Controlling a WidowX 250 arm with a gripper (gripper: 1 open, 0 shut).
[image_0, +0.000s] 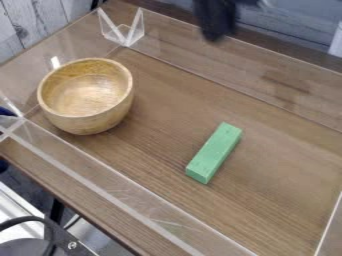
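A green rectangular block (214, 153) lies on the wooden table (267, 200), right of centre. A round tan wooden bowl (84, 103) sits at the left. Only a dark, blurred part of the robot arm (214, 18) shows at the top edge; the gripper's fingers cannot be made out.
A small clear angular object (120, 32) stands at the back left. The middle and right of the table are clear except for the green block. Dark cables (47, 230) lie off the table's edge at the lower left.
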